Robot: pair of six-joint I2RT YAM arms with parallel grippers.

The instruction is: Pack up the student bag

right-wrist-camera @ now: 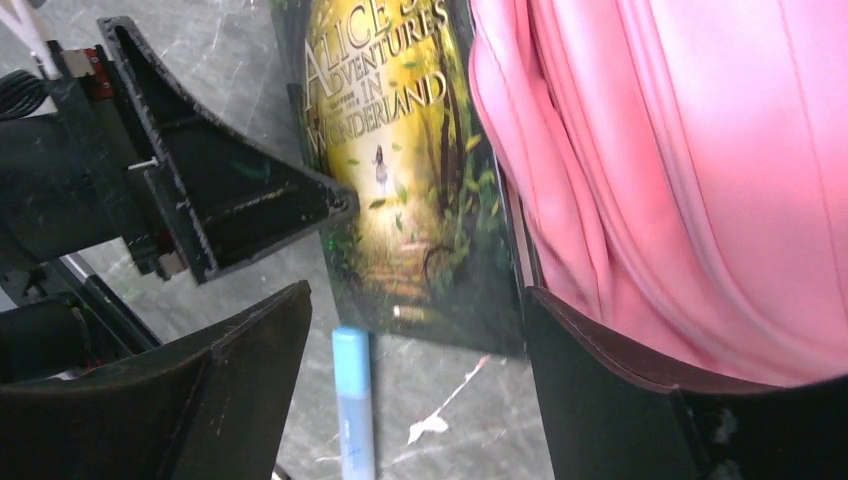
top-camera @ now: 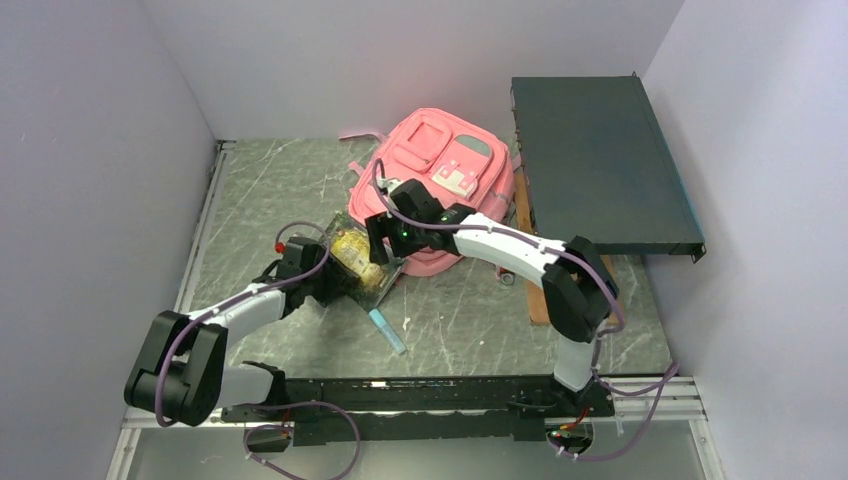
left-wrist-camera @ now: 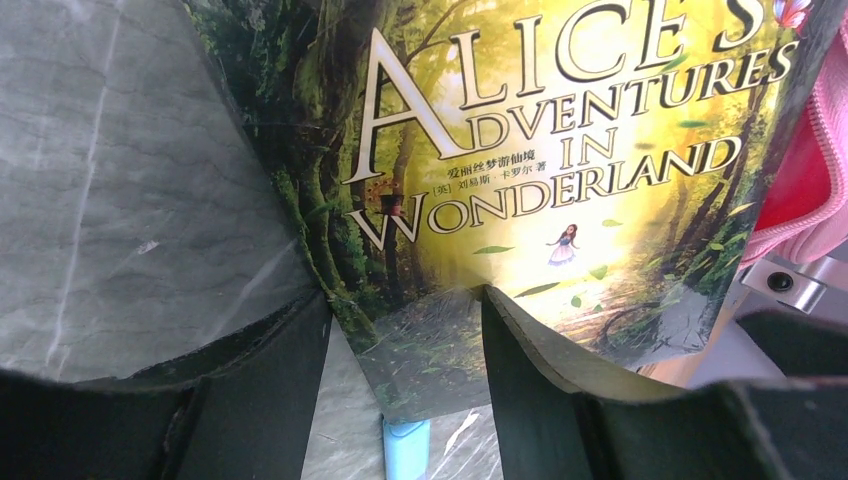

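An Alice's Adventures in Wonderland book (top-camera: pixel 356 255) (left-wrist-camera: pixel 600 200) (right-wrist-camera: pixel 420 250) lies against the front-left side of the pink backpack (top-camera: pixel 440 165) (right-wrist-camera: pixel 690 160). My left gripper (top-camera: pixel 325 280) is shut on the book's near-left edge. In the right wrist view its black body reaches onto the cover. My right gripper (top-camera: pixel 385 245) hangs open above the book's right side, at the backpack's edge. Pink fabric runs along the book's edge; whether any of the book is inside cannot be told.
A light blue stick-like item (top-camera: pixel 387 330) (right-wrist-camera: pixel 354 400) lies on the marble surface in front of the book. A dark raised panel (top-camera: pixel 600 160) over a wooden board (top-camera: pixel 532 300) fills the right side. Left and front-centre surfaces are mostly clear.
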